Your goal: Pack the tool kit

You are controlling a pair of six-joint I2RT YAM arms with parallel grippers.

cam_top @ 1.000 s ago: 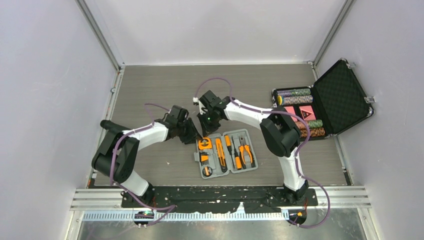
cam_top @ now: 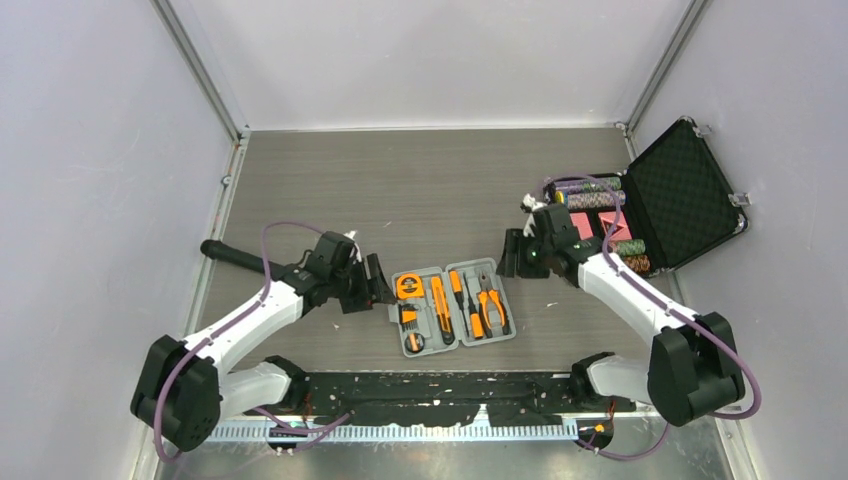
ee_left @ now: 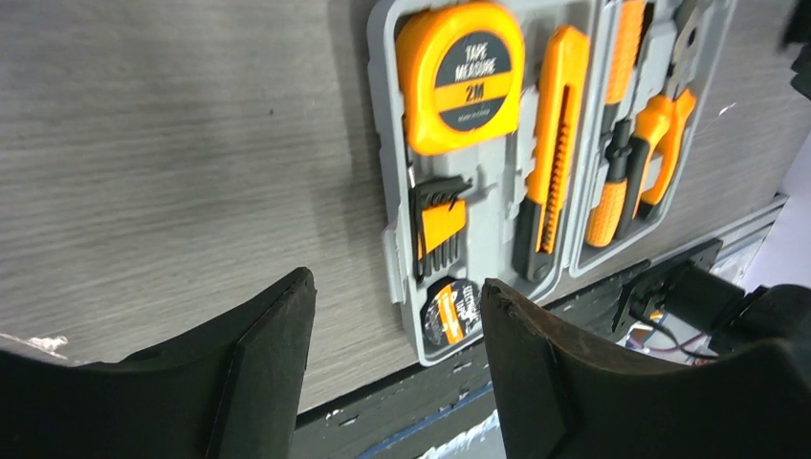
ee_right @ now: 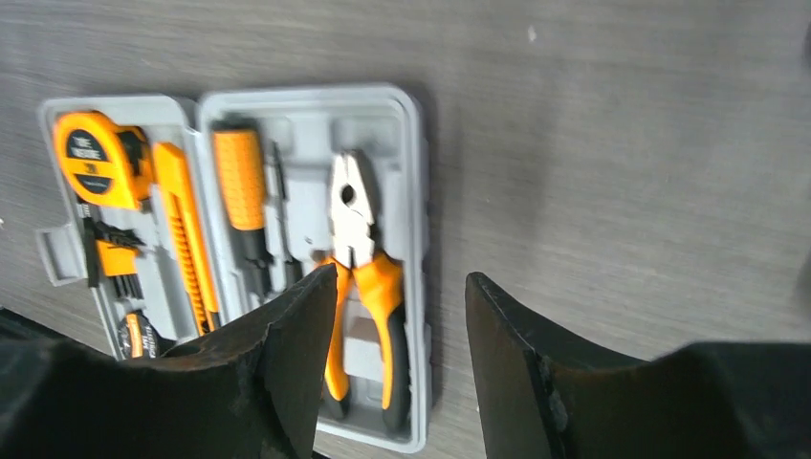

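The open grey tool case (cam_top: 422, 350) lies front centre, both halves filled: tape measure (ee_left: 461, 76), utility knife (ee_left: 555, 143), hex keys (ee_left: 435, 225), round tape roll (ee_left: 449, 311), screwdrivers (ee_right: 239, 182) and pliers (ee_right: 378, 296). My left gripper (cam_top: 375, 285) is open at the case's left side, above it, empty between the fingers. My right gripper (cam_top: 510, 255) hangs open above the table by the case's right back corner, also empty.
A black briefcase (cam_top: 690, 200) with rolls and pink pieces stands open at the right back. A black bar (cam_top: 230, 252) lies at the left. The back middle of the table is clear.
My right gripper has swung rightward from above the tape measure to the case's right side. My left gripper has shifted slightly left and forward. The case's contents look unchanged.
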